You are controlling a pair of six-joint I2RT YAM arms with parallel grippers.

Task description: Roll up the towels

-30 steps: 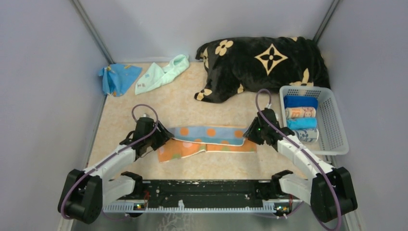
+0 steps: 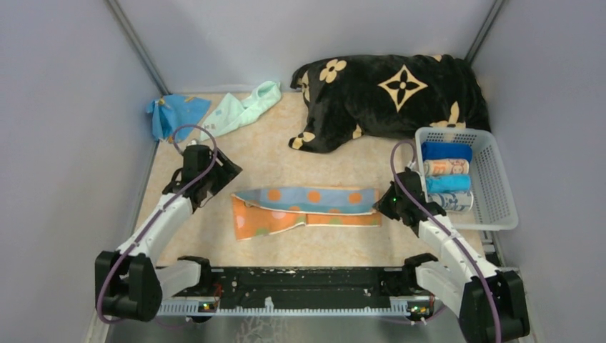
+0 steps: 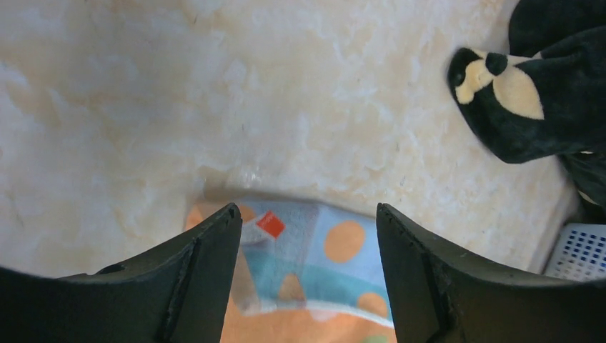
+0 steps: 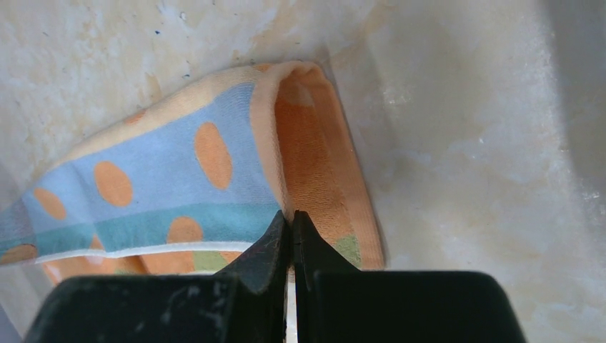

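Observation:
Lengthwise on the table lies a towel (image 2: 314, 196), its blue, orange-dotted side folded over the orange side (image 2: 250, 223), which shows along the front. At its right end, my right gripper is shut on the fold's peach edge (image 4: 268, 136), with the cloth running in between the fingertips. My left gripper stands open behind the towel's left end and holds nothing. Beyond its spread fingers that end (image 3: 286, 236) lies loose on the table. A light-blue towel (image 2: 175, 118) and a mint towel (image 2: 239, 111) lie crumpled at the back left.
A grey basket (image 2: 497, 179) at the right holds several rolled towels (image 2: 447, 166), close beside my right arm. A black patterned pillow or blanket (image 2: 357, 93) fills the back right. Bare table (image 2: 264, 157) lies between it and the towel.
My left gripper has drawn back to the left and away from the towel's left end. The right gripper has moved slightly right and closed, and the fold's right corner has shifted right with it.

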